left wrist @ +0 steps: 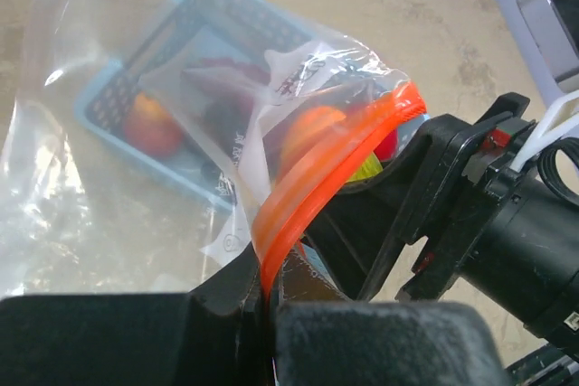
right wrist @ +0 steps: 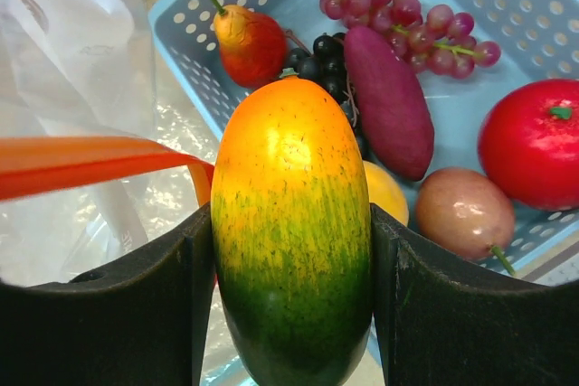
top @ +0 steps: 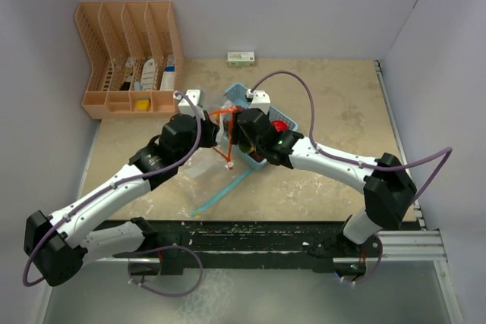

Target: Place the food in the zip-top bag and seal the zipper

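A clear zip top bag with an orange zipper strip hangs from my left gripper, which is shut on the strip's edge. My right gripper is shut on a papaya, orange above and green below. The papaya is beside the orange strip; in the left wrist view it shows partly through the bag's film, and whether any of it lies inside the mouth is hard to tell. In the top view, the left gripper and right gripper nearly meet, hiding the papaya.
Under the grippers stands a blue basket holding a pear, grapes, an eggplant, a tomato and other produce. A peach-coloured rack stands back left. The table's right side is clear.
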